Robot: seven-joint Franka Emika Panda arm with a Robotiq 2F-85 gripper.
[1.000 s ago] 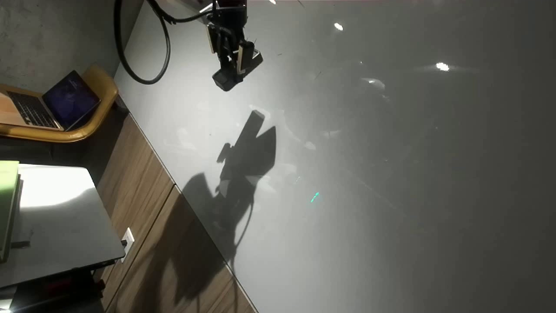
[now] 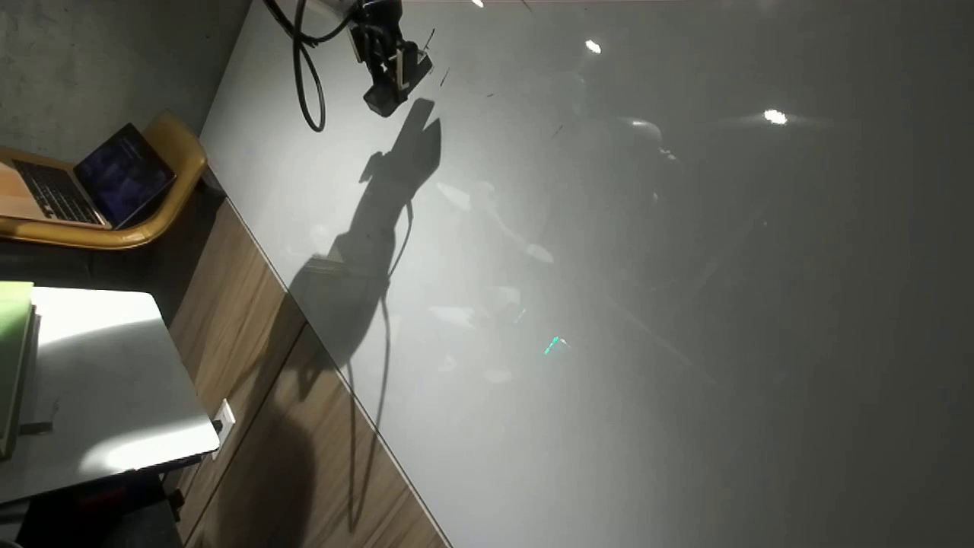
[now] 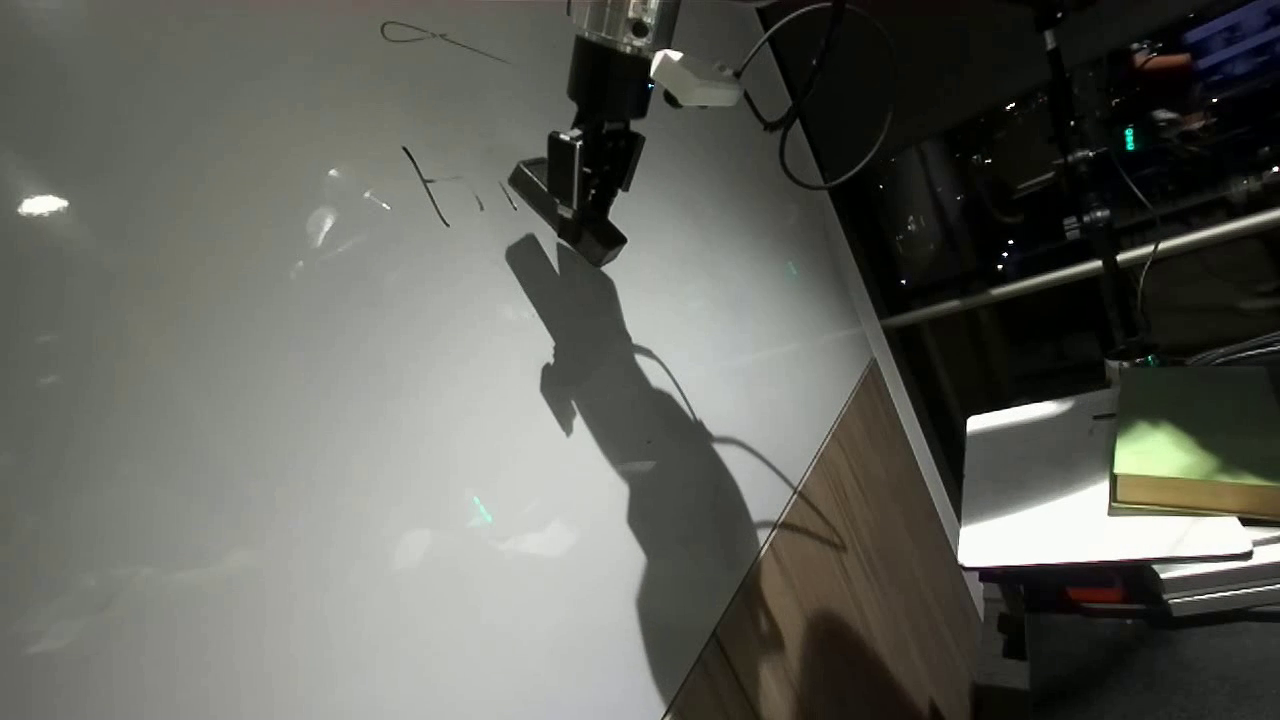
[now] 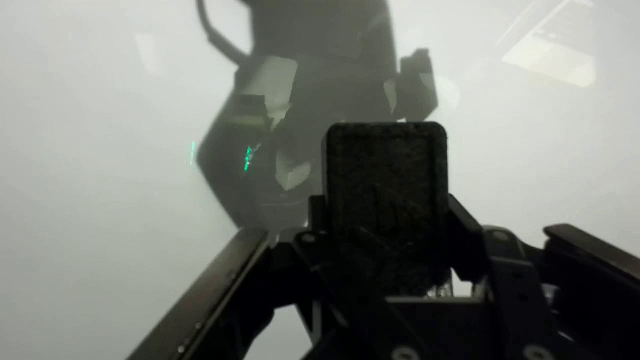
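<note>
A dark block [image 4: 387, 168], looking like a board eraser, sits crosswise in my gripper [image 3: 578, 198], which is shut on it. In the wrist view the block hides most of the fingertips. My arm reaches in from the top edge over the pale glossy whiteboard [image 2: 639, 383]. Its shadow falls close beside the block; whether the block touches the board I cannot tell. Thin black strokes show in exterior view 2: a looped line [image 3: 414, 32], a long slanted stroke [image 3: 425, 186] and a short stroke [image 3: 509, 196] close to the block's end.
A wooden panel [image 2: 319, 438] borders the board. Beyond it are a laptop [image 2: 126, 175] on a yellow chair [image 2: 190, 151] and a green book [image 3: 1188, 432] on a pale table [image 3: 1044, 528]. A cable [image 2: 297, 68] loops from the arm. Much of the board is bare.
In exterior view 1 my gripper has moved up and slightly left, carrying the block. The gap between it and its shadow has narrowed, and the cable loop has shifted.
</note>
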